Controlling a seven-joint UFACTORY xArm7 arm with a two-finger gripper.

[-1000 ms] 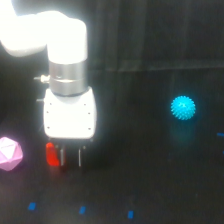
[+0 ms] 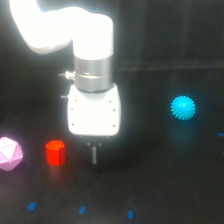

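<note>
My gripper (image 2: 95, 154) hangs under the white arm, left of the middle of the view. Its dark fingers show as one narrow shape below the white body, together, with nothing visible between them. A red block (image 2: 55, 153) rests on the dark surface to the left of the fingers, apart from them. Farther left, a pink faceted ball (image 2: 9, 153) is partly cut off by the view's edge. A cyan ball with a bumpy outline (image 2: 183, 108) lies on the right side.
Small blue marks (image 2: 82, 210) dot the dark surface (image 2: 160, 165) near the front. Another blue mark is at the right edge. Between the gripper and the cyan ball the surface is clear.
The arm has moved right, away from the red block, which is now fully visible. The two fingers stood apart before and are now together. The objects have not visibly moved.
</note>
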